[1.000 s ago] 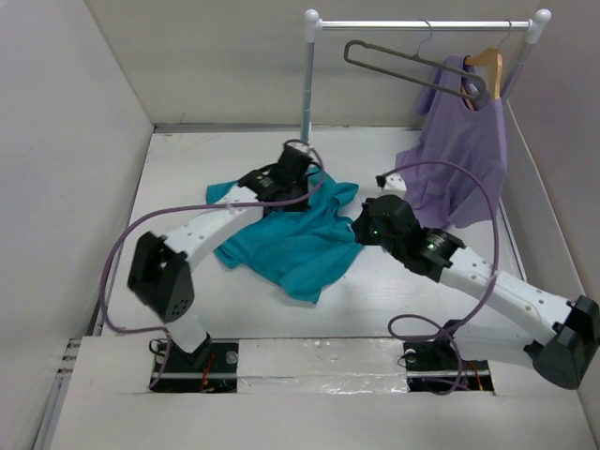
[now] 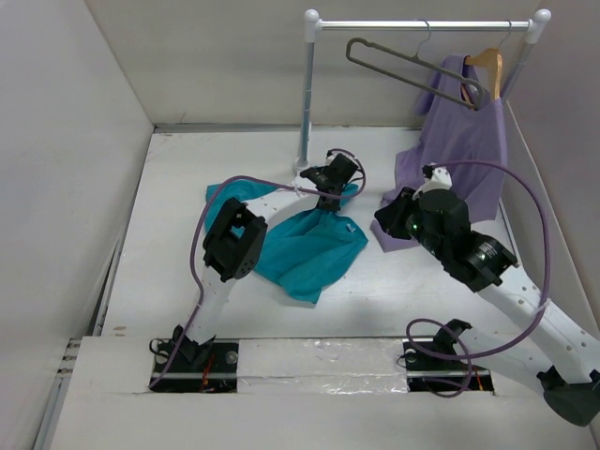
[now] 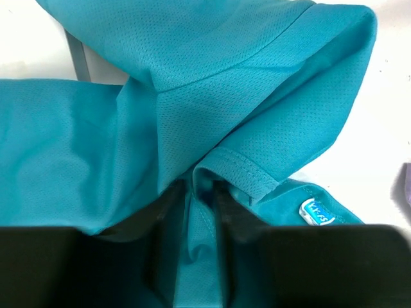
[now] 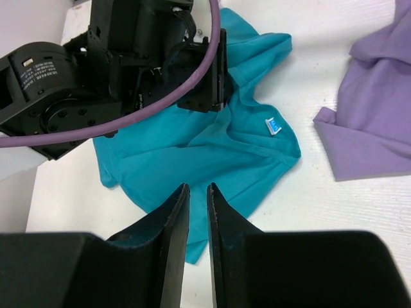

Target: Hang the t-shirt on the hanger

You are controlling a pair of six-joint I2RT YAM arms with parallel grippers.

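A teal t-shirt (image 2: 309,258) lies crumpled on the white table, a small label on it in the right wrist view (image 4: 272,126). My left gripper (image 2: 332,192) is down on the shirt's upper right part; in its wrist view its part-open fingertips (image 3: 199,192) sit at a folded edge, and whether cloth is between them is unclear. My right gripper (image 2: 401,215) hangs right of the shirt, its fingertips (image 4: 198,192) a small gap apart with nothing visible held. A grey hanger (image 2: 394,70) hangs from the rail.
A white rack rail (image 2: 370,26) stands at the back. A purple garment (image 2: 450,159) on a wooden hanger (image 2: 489,64) hangs at the right, its lower end on the table. The table (image 2: 159,187) is clear at left and front right.
Over the last second my left gripper moved right onto the shirt, and my right gripper moved right, away from it.
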